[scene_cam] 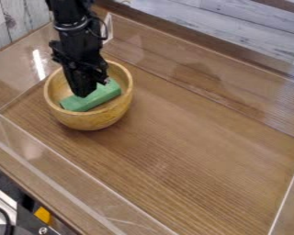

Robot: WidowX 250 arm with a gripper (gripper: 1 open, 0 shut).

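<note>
A round wooden bowl (110,116) sits on the left part of the wooden table, with a green block (96,97) lying inside it. My black gripper (78,77) hangs over the back left of the bowl, just above the green block. Whether its fingers hold anything is hard to make out.
The wooden tabletop (198,156) is clear to the right and in front. A pale wall or board edges the back. Cables and a small yellow item lie off the table at the lower left.
</note>
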